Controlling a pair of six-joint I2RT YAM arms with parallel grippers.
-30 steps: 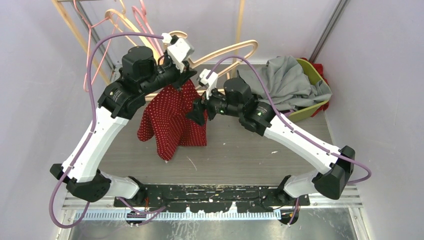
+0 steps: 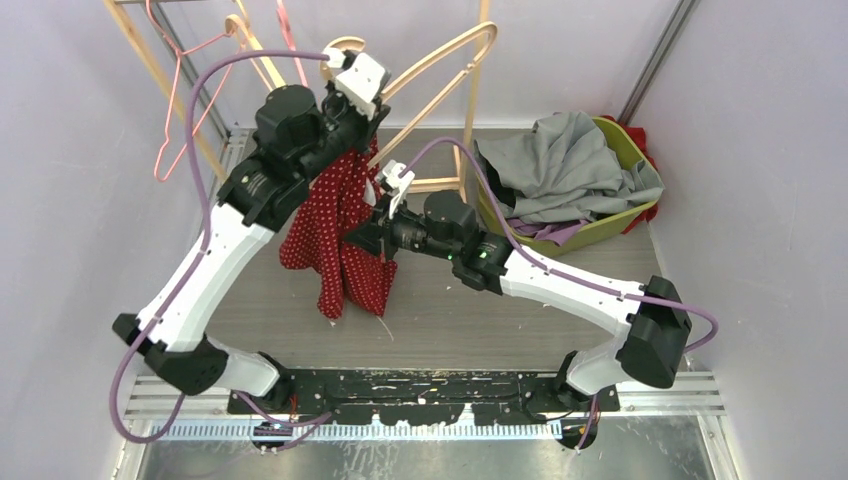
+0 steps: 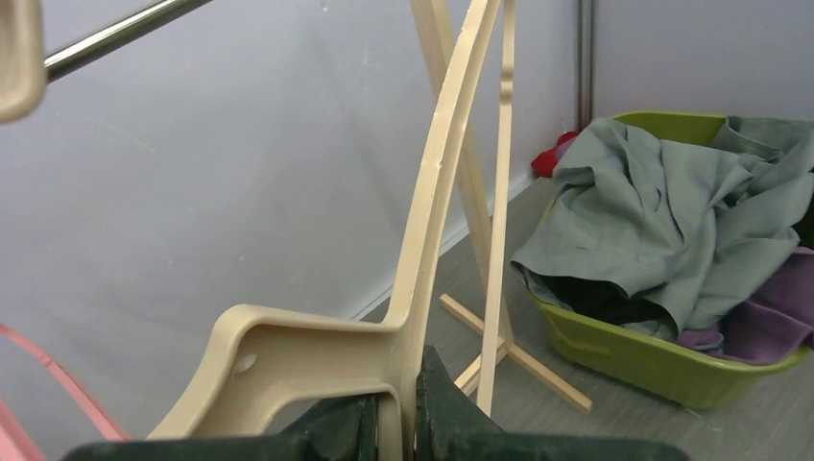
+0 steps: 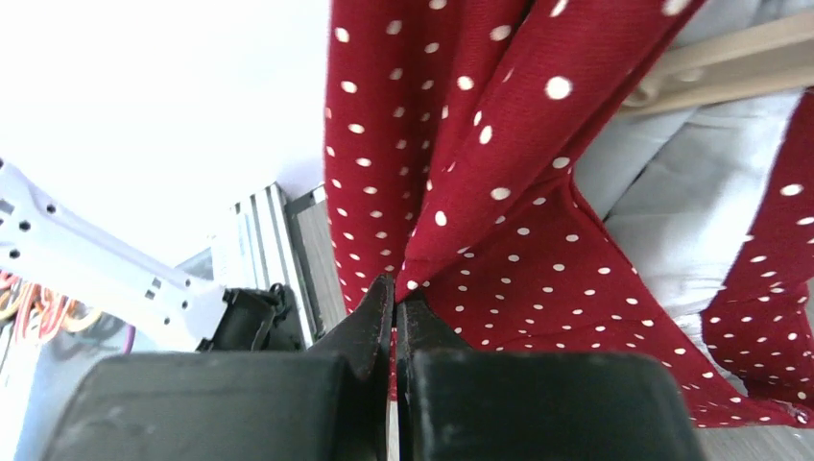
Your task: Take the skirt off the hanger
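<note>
In the top view, the red skirt with white dots (image 2: 345, 225) hangs below the beige hanger (image 2: 430, 60), and my left arm partly covers its upper edge. My left gripper (image 2: 380, 118) is high up and shut on the hanger; the left wrist view shows the hanger's arm (image 3: 413, 259) coming out between the dark fingers. Lower down, at the skirt's right side, my right gripper (image 2: 368, 238) is shut on the red cloth (image 4: 499, 240). Part of a light wooden hanger bar (image 4: 734, 67) shows behind the skirt in the right wrist view.
Pink hangers (image 2: 180, 95) hang at the far left of the wooden rack (image 2: 473, 85). A green basket (image 2: 590, 230) at the right holds a grey cloth (image 2: 565, 165) and purple fabric. Floor in the middle front is clear.
My left gripper went up, carrying the hanger. The right gripper shut on the skirt and moved left and down. The skirt now hangs narrower and more bunched.
</note>
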